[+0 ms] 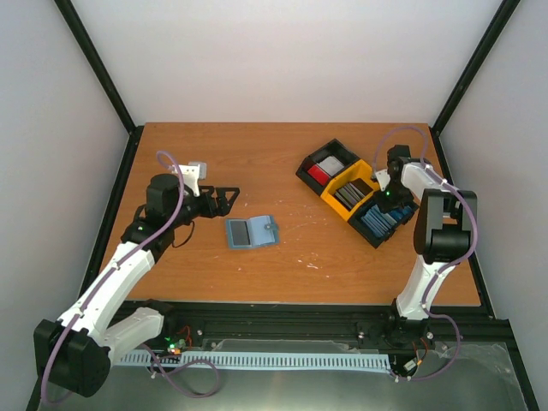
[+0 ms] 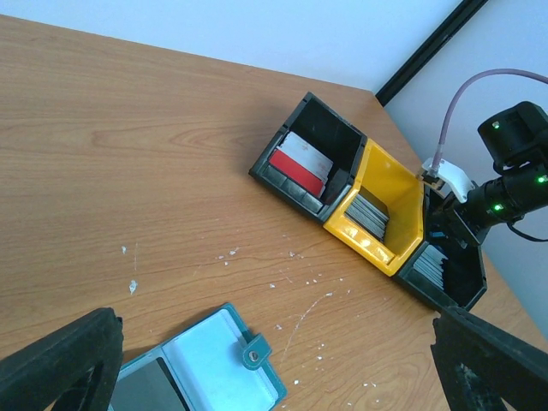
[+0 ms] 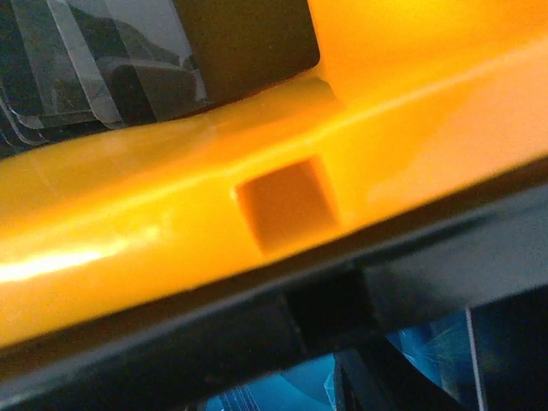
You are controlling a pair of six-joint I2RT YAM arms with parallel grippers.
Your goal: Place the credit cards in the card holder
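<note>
An open blue card holder [image 1: 262, 232] lies on the table, also seen in the left wrist view [image 2: 214, 364]. Cards stand in three joined bins at the right: red and white [image 1: 320, 172], dark ones in the yellow bin [image 1: 349, 193], blue ones in the front black bin [image 1: 381, 220]. My left gripper [image 1: 230, 200] stands open above the table, left of these bins, holding nothing. My right gripper [image 1: 385, 202] is down over the blue-card bin; in the right wrist view a dark finger shows low among blue cards beside the yellow rim [image 3: 394, 214]. Whether it is open or shut is unclear.
The wooden table [image 1: 257, 163] is clear at the back and centre, apart from some small pale flecks right of the holder. Walls and dark frame posts bound both sides.
</note>
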